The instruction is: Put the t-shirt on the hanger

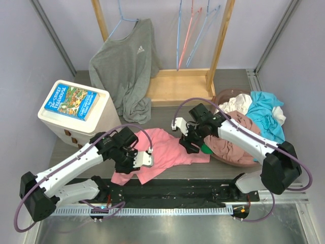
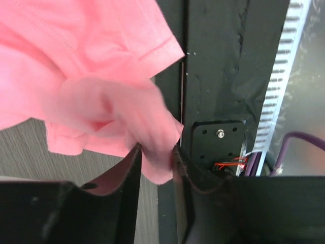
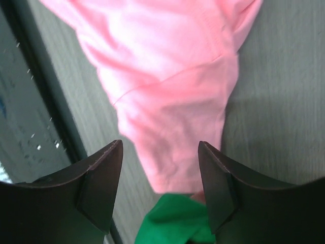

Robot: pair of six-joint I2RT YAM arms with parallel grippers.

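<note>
A pink t shirt (image 1: 162,157) lies on the floor between my arms. My left gripper (image 1: 128,165) is low over its left part; in the left wrist view, a fold (image 2: 117,107) reaches down between the part-open fingers, and whether they touch it is unclear. My right gripper (image 1: 189,145) is over the shirt's right part, open, with pink cloth (image 3: 172,132) below the fingers. Blue and pink hangers (image 1: 189,35) hang on the wooden rack; a grey shirt (image 1: 122,66) hangs on another at left.
A white box (image 1: 53,122) with a booklet stands at the left. A basket of clothes (image 1: 266,117) sits at the right, with green cloth (image 3: 172,218) near my right gripper. The dark front edge (image 1: 162,185) runs below the shirt.
</note>
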